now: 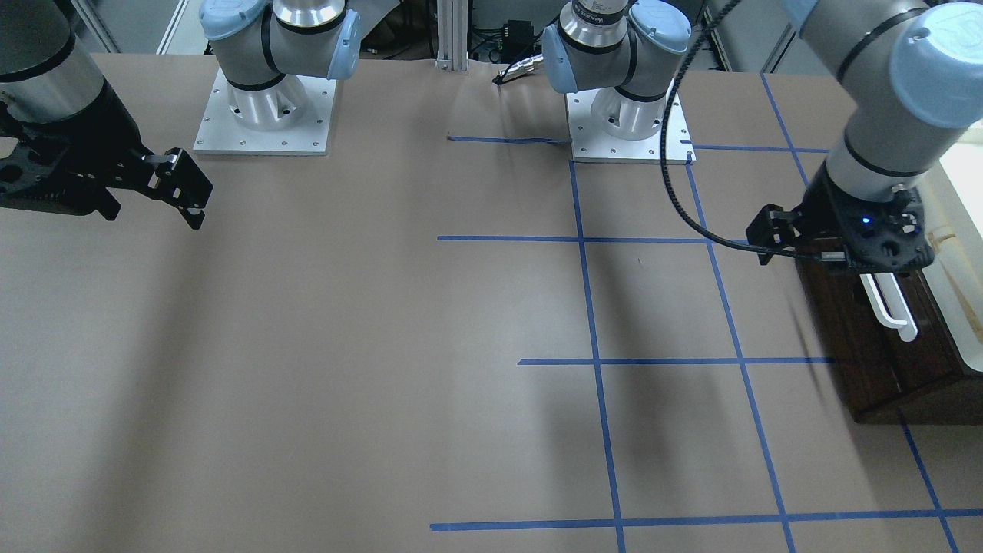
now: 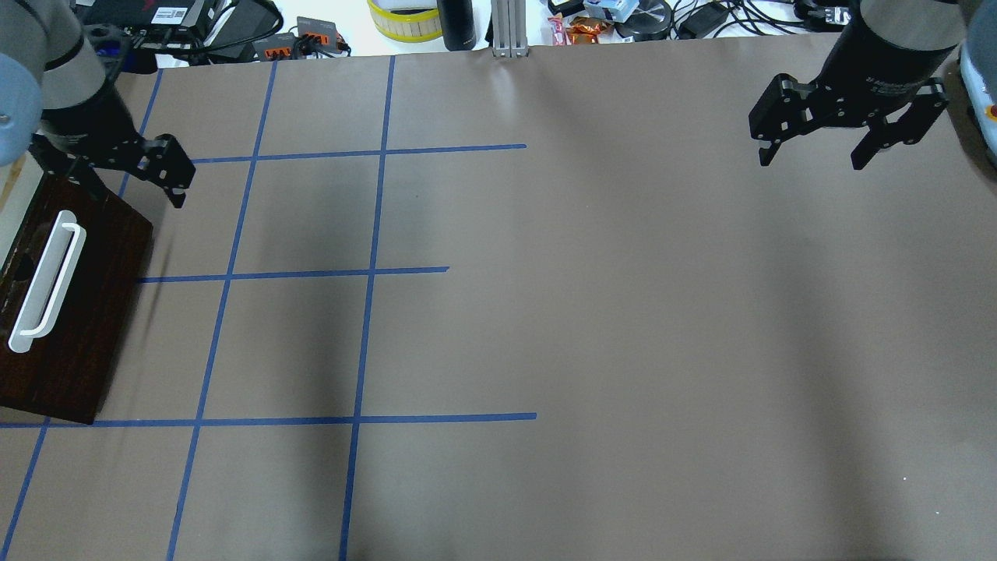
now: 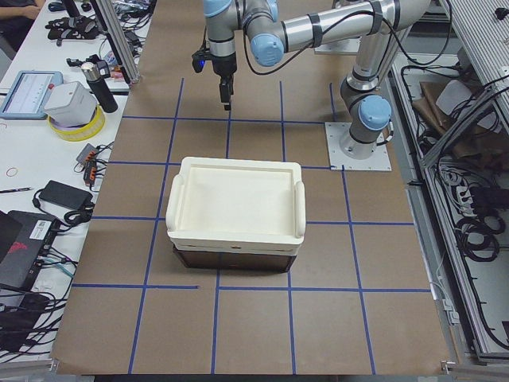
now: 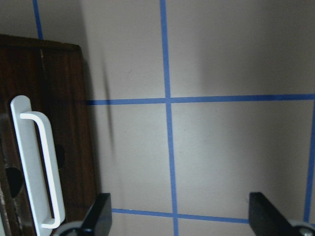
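A dark wooden box [image 1: 875, 378] with a white handle [image 1: 885, 304] on its side stands at the right in the front view; in the top view the handle [image 2: 42, 290] is at the left. My gripper [image 1: 765, 240] hangs above and beside the box's handle side. In the left wrist view, my gripper is open, nothing between its fingers, with the handle [image 4: 44, 167] to the left over bare floor.
A white tray top [image 3: 235, 199] sits on the box. Another arm's gripper [image 2: 813, 140] is at the opposite side. The taped floor between is clear. The two arms' bases stand at the back of the front view.
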